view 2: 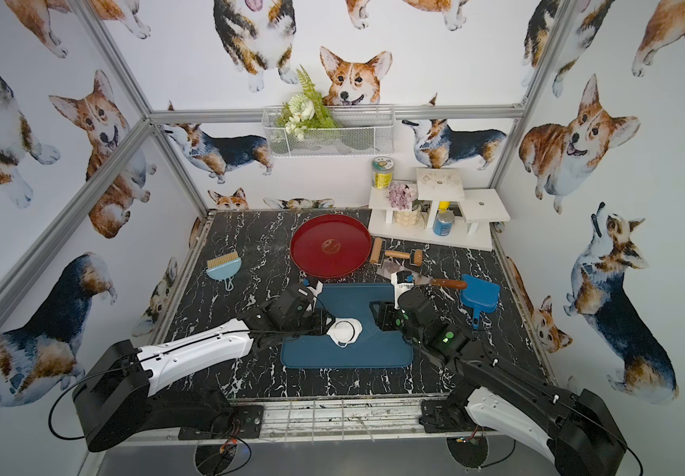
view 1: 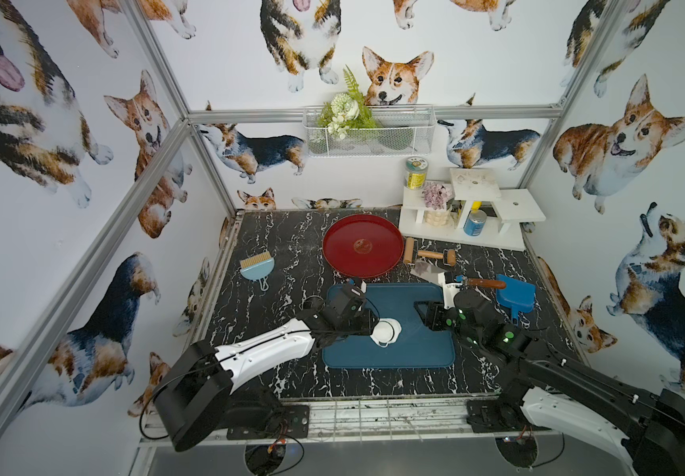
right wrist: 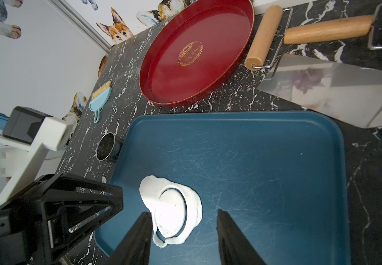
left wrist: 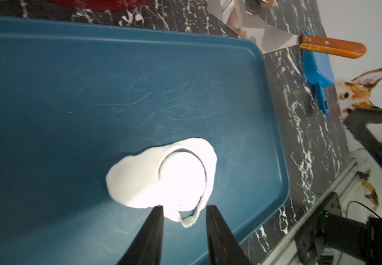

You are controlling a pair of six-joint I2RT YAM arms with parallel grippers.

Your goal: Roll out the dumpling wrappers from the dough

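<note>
White flattened dough [left wrist: 133,183] lies on the blue tray [left wrist: 67,88], with a round wrapper disc [left wrist: 182,181] cut inside it. A gap separates the disc from the surrounding ring along part of its edge. At the dough's left side is my left gripper, its fingers parted and nothing between them. In the right wrist view the dough ring [right wrist: 193,207] appears between the fingertips of my right gripper, which stands open and empty above the tray. A dark round cutter [right wrist: 107,147] rests on the counter by the tray's left edge.
A red round plate [right wrist: 195,48], a wooden roller [right wrist: 328,31] and a metal scraper [right wrist: 328,84] lie behind the tray. A blue dustpan [view 1: 515,295] is to the right, a brush [view 1: 257,267] to the left. The tray's right half is bare.
</note>
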